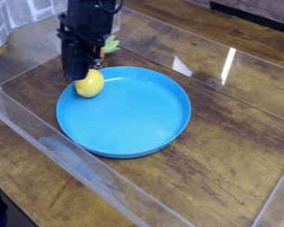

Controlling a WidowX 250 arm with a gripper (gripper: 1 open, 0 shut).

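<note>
A blue round plate (127,120) lies on the wooden table, with a yellow round object (90,84) on its back left part. My black gripper (74,71) hangs just behind and left of the yellow object, reaching down from the top. It looks shut, though its fingertips are dark and hard to make out. A small green and orange object (107,46) is partly hidden behind the gripper.
Clear plastic walls border the table at the left and lower left. The wooden table (216,160) is bare to the right of the plate.
</note>
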